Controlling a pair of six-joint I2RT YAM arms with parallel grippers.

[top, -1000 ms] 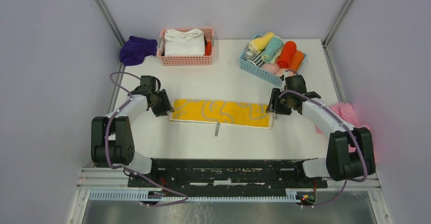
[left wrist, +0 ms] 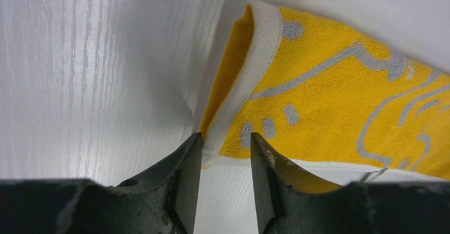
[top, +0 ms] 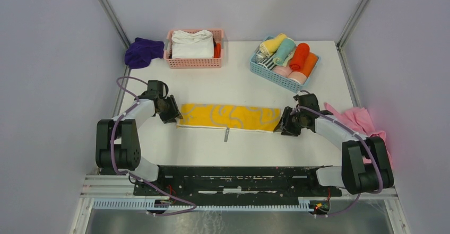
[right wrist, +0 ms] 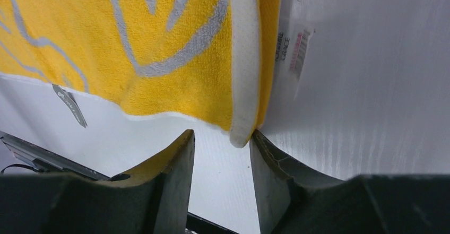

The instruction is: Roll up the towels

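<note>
A yellow towel with grey patterns [top: 228, 117] lies folded in a long strip across the middle of the table, its pale hem toward the front. At its left end, my left gripper stands open, with the towel's front left corner close to the left finger [left wrist: 183, 175]. My right gripper is open too, at the other end. The pale front right corner of the towel [right wrist: 243, 122] reaches between its fingers and lies against the right one; the left finger [right wrist: 178, 165] is clear of the cloth.
Several rolled towels fill a blue basket [top: 276, 78] at the back right. A pink basket [top: 194, 63] holds white cloth. A purple cloth [top: 143, 52] lies back left, a pink one [top: 356, 119] at right. The front table strip is clear.
My right gripper has moved toward the front edge, from the middle of the towel's right end to its front right corner. The left arm has barely shifted.
</note>
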